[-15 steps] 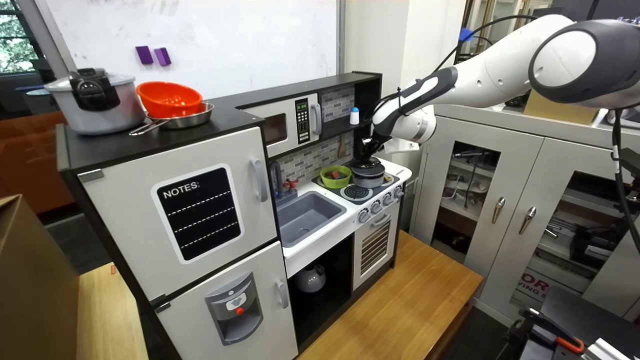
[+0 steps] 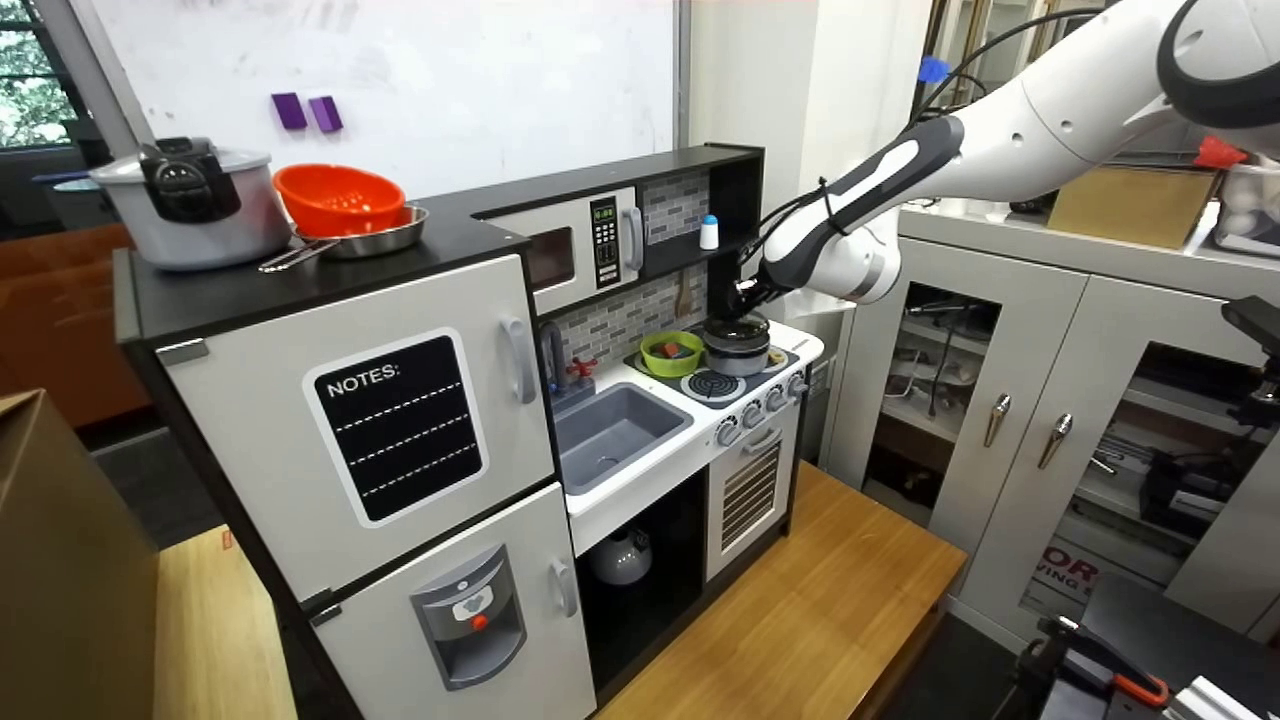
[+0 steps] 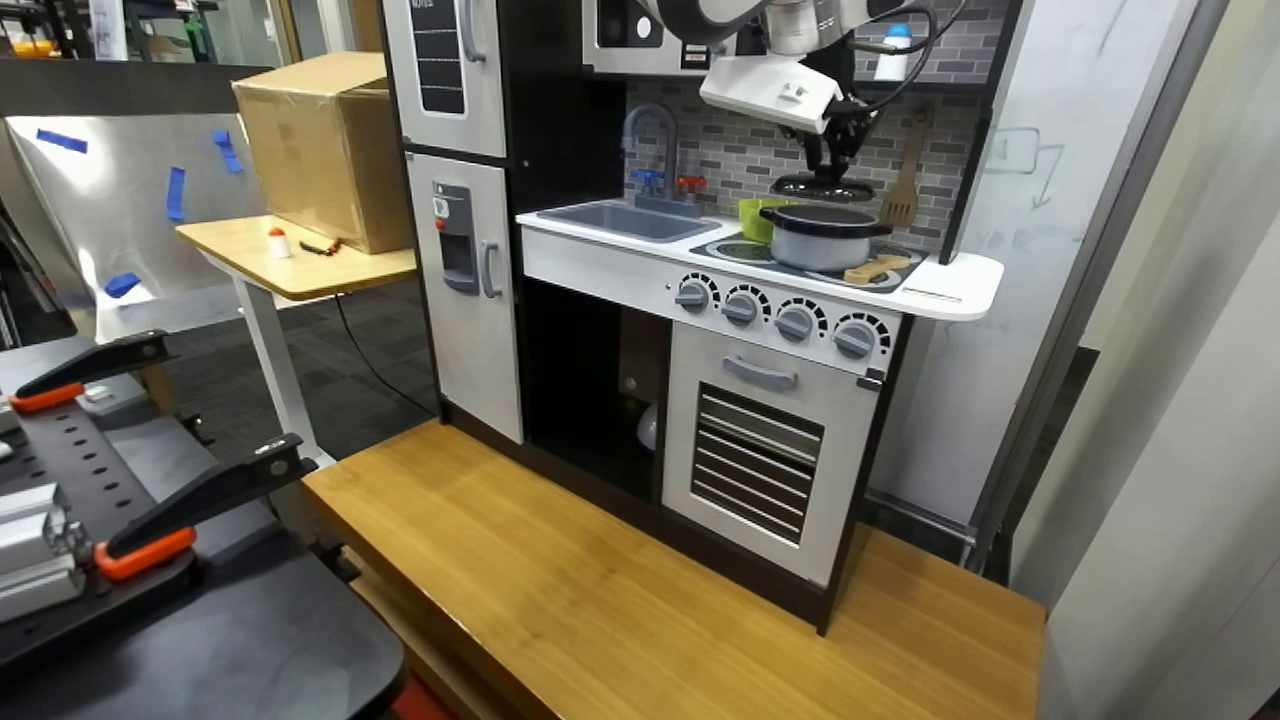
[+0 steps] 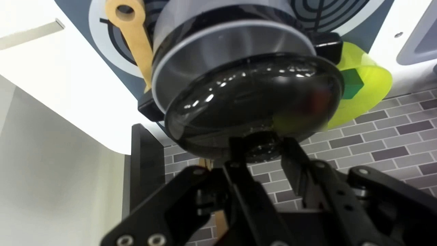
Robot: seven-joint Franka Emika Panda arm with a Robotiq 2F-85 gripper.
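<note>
A grey pot (image 3: 821, 248) with a black rim and black side handles stands on the stove's back right area. Just above it hangs a dark, glossy lid (image 4: 250, 102), apart from the rim in exterior view 2. My gripper is shut on the lid's knob, pointing down at the pot. In the wrist view the lid is tilted and covers only part of the pot's mouth; the part of the inside that shows looks empty. From exterior view 1 the pot (image 2: 735, 350) and lid nearly overlap.
A green bowl (image 2: 671, 352) holding coloured pieces sits close beside the pot. A wooden utensil (image 4: 135, 39) lies on the stove at its other side. The brick-patterned back wall (image 4: 348, 139) is near, with a hanging wooden spatula (image 3: 906, 180). The sink (image 2: 618, 438) is empty.
The arm has shifted to the right and its upper links have swung in exterior view 1. The lid, still in my gripper, has moved slightly with it. The pot and bowl stay put.
</note>
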